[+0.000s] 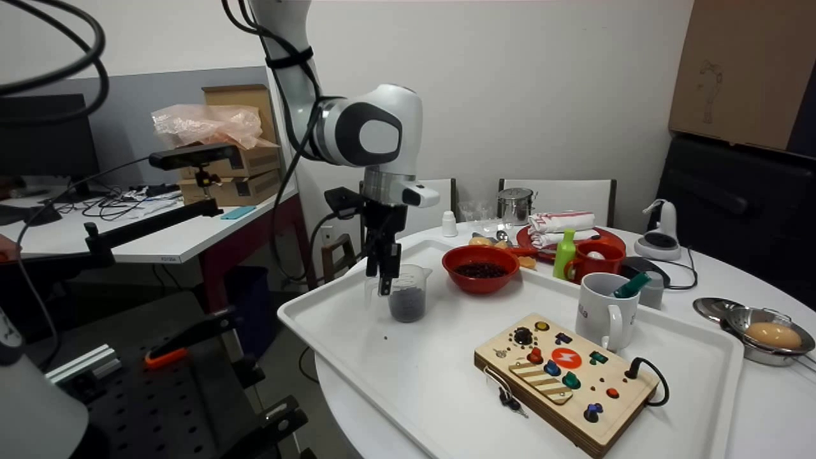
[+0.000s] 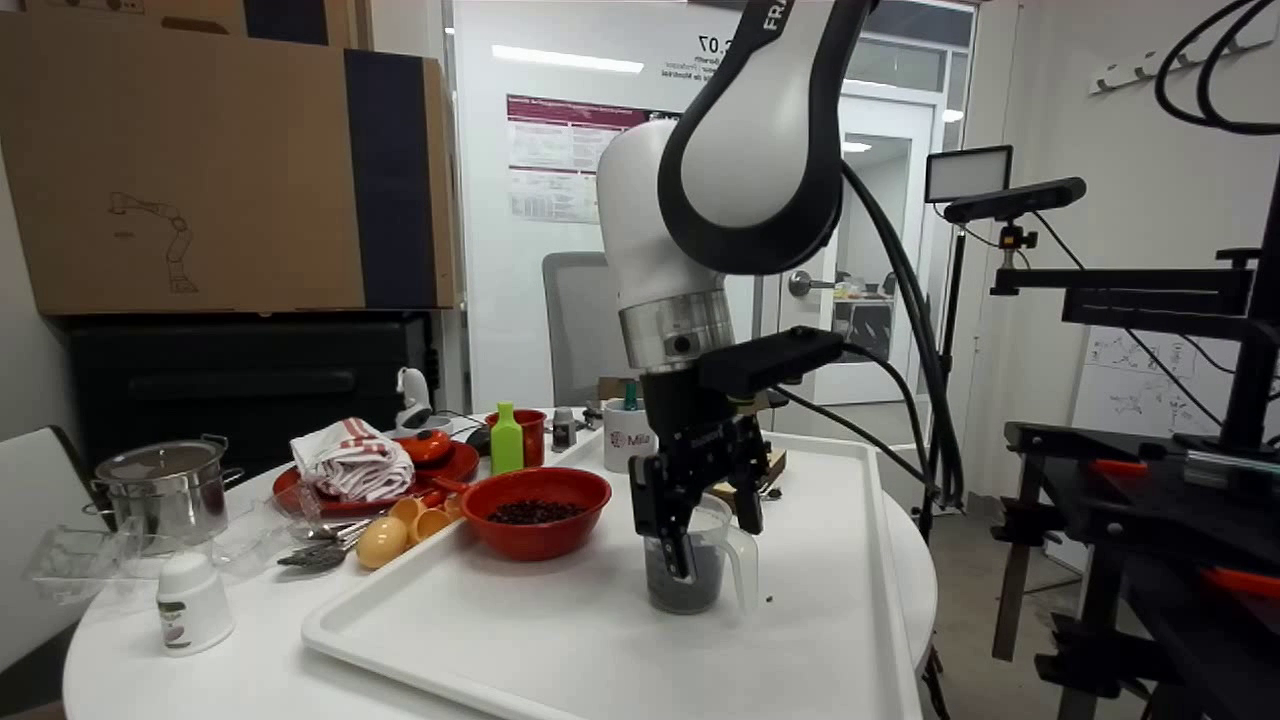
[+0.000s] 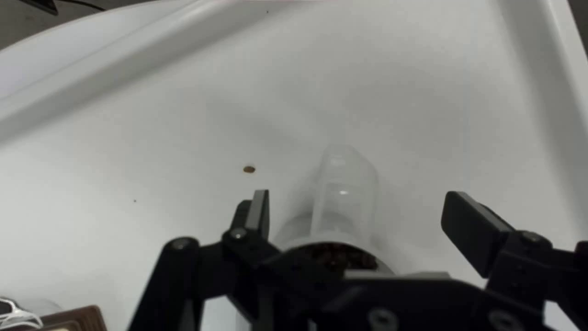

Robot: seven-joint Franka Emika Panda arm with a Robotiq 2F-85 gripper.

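A clear measuring cup [image 1: 407,299] partly filled with dark beans stands upright on the white tray. My gripper [image 2: 708,546] is open around the cup's handle side, fingers apart. From the wrist, the clear handle [image 3: 344,187] lies between the two spread fingers of the gripper, with white tray showing on both sides of it. The cup's body is partly hidden below the gripper there. Beside the cup sits a red bowl [image 2: 535,516] holding more dark beans.
One loose bean [image 3: 249,169] lies on the tray near the handle. A wooden panel with knobs [image 1: 570,375] and a white mug [image 1: 606,313] occupy the tray's other end. The tray's front middle [image 1: 428,375] is clear.
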